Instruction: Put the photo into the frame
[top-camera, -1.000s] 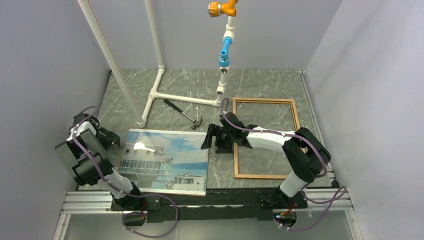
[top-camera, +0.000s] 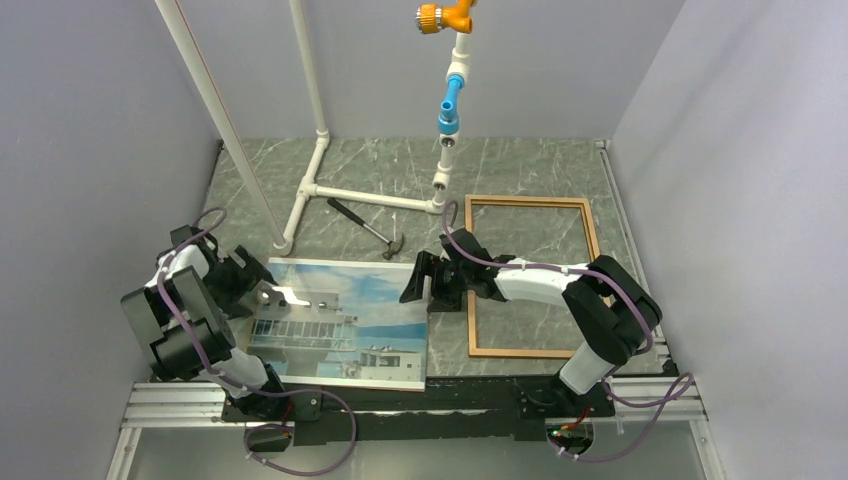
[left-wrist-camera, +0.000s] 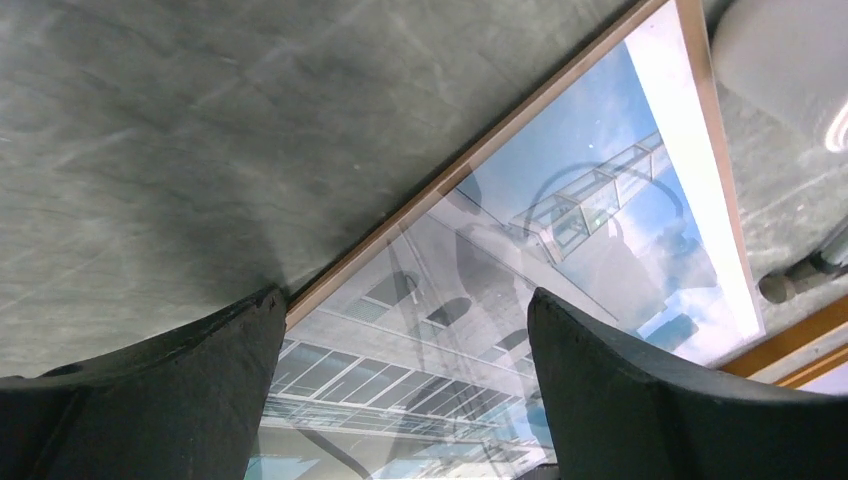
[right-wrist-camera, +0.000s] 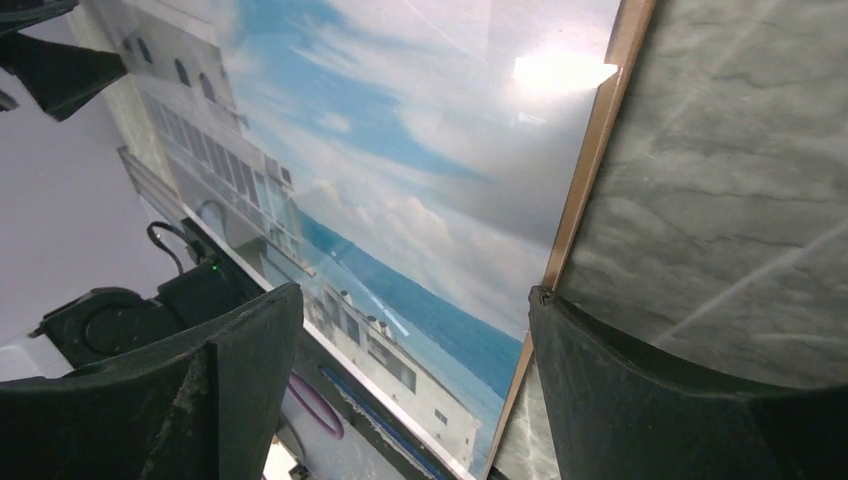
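Note:
The photo (top-camera: 372, 335), a glossy panel showing a white building and sky with a thin brown edge, lies flat at front left. To its right rests the empty wooden frame (top-camera: 525, 353), partly covered by my right arm. My left gripper (top-camera: 256, 287) is at the photo's left side; in the left wrist view its fingers (left-wrist-camera: 190, 380) stand apart, one against the brown edge, the other over the picture. By the right edge, my right gripper (top-camera: 424, 300) has parted fingers (right-wrist-camera: 640, 390), with that edge running past one fingertip. I cannot tell whether either gripper touches the panel's face.
A hammer (top-camera: 358, 219) lies behind the photo. White pipes (top-camera: 375, 197) stand at the back, close to the photo's far left corner. Grey marble tabletop (top-camera: 545, 165) is bare at the back right.
My left gripper has moved right onto the photo's left side. The photo has slid slightly to the right, towards my right gripper, which has barely moved.

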